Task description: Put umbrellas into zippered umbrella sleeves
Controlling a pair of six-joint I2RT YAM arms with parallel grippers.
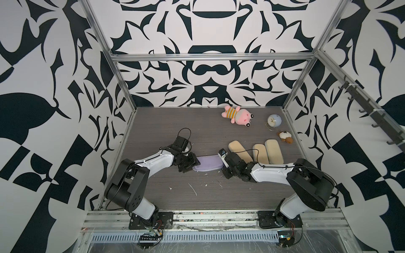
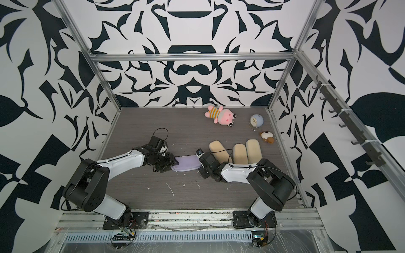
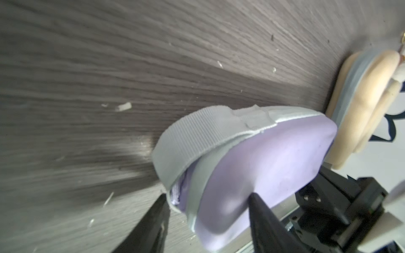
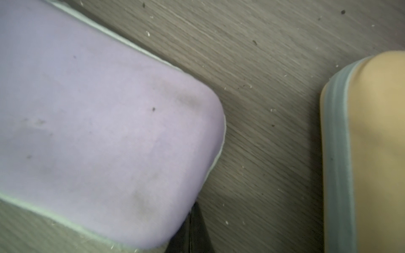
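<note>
A lavender zippered sleeve with a pale grey zip and fabric loop lies between my grippers. In the left wrist view my left gripper is part open, its blurred fingers on either side of the sleeve's loop end; whether they touch it cannot be told. My right gripper is shut, its tips low against or just under the rounded right end of the sleeve. Three beige sleeves lie to the right.
A pink striped plush toy, a pale round object and a small brown-white toy sit at the back right. The table's back left is clear.
</note>
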